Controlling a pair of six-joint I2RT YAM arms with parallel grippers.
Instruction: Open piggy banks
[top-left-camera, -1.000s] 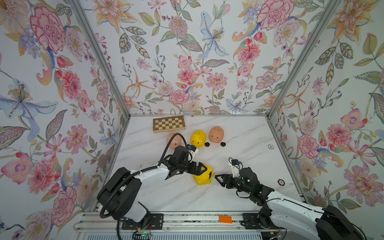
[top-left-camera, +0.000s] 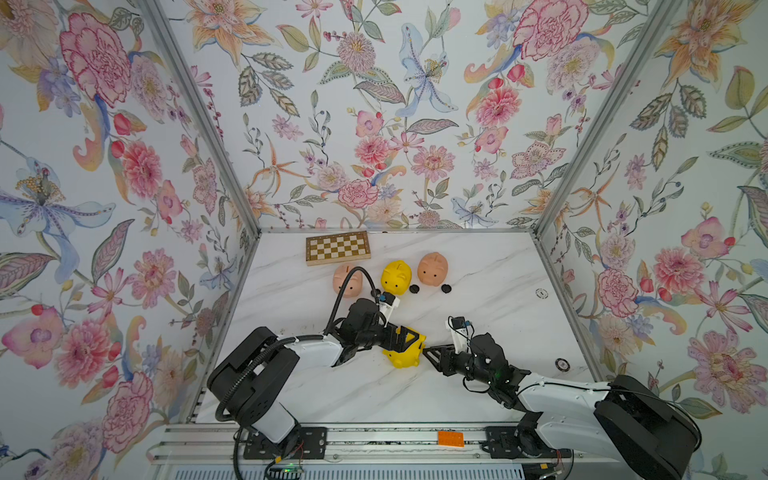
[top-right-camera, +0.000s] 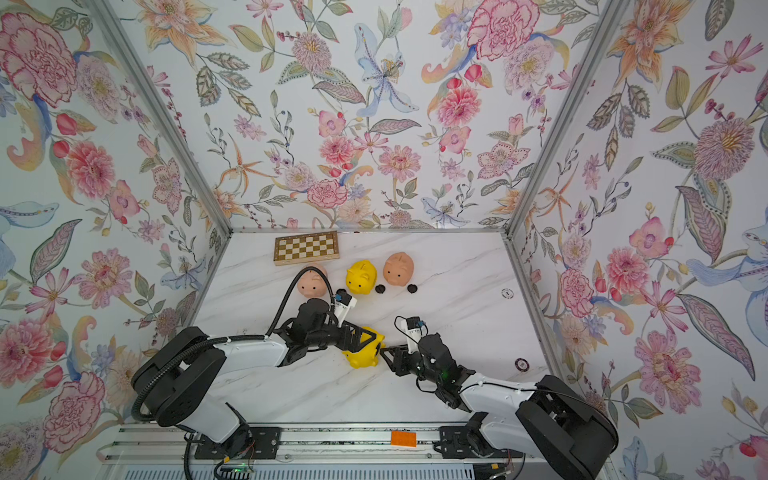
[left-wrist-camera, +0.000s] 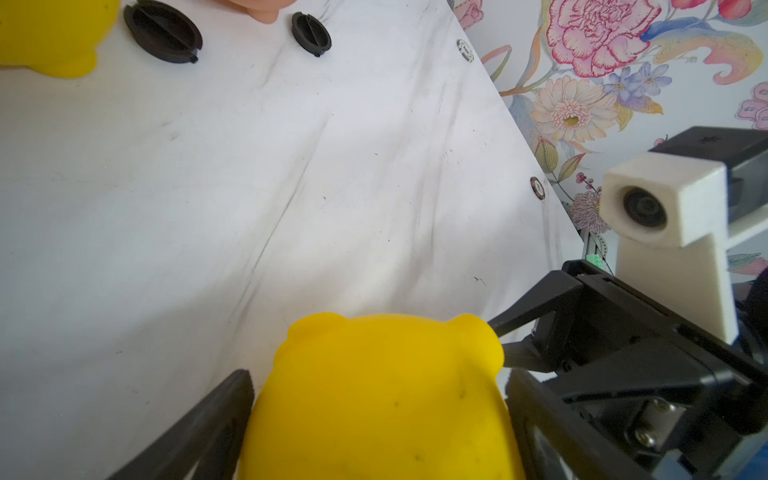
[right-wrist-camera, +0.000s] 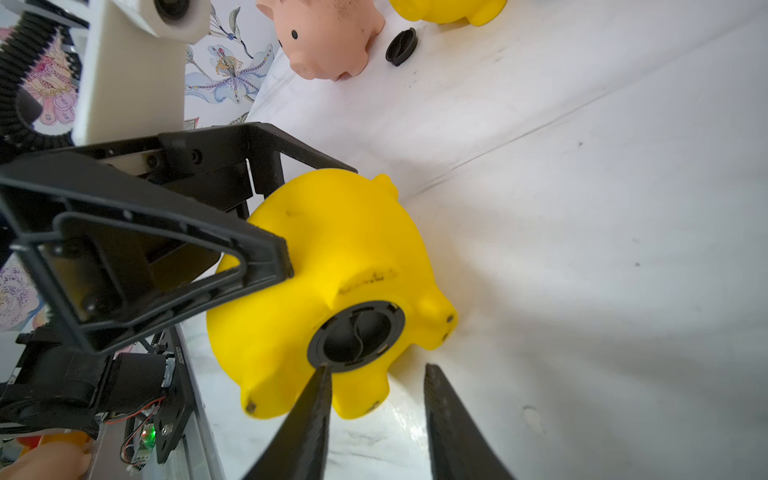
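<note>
A yellow piggy bank (top-left-camera: 405, 355) is tipped on the near middle of the table. In the left wrist view it sits between the fingers of my open left gripper, one finger (left-wrist-camera: 228, 424) on each side. Its underside faces my right gripper in the right wrist view, showing a round black fitting (right-wrist-camera: 356, 336) in the belly; whether a plug fills it I cannot tell. The right gripper's fingers stand apart, empty, just short of the fitting. Farther back are a yellow piggy bank (top-left-camera: 395, 277) and two pink piggy banks, the right one (top-left-camera: 433, 269) clear in view.
Loose black plugs lie in front of the back row, one (top-left-camera: 446, 289) by the right pink piggy bank and another (top-left-camera: 413, 289) by the yellow one. A checkered board (top-left-camera: 338, 248) occupies the back left. The table's right side is mostly bare.
My right gripper has shifted left, closer to the near piggy bank's underside. The left gripper and that piggy bank have moved only slightly.
</note>
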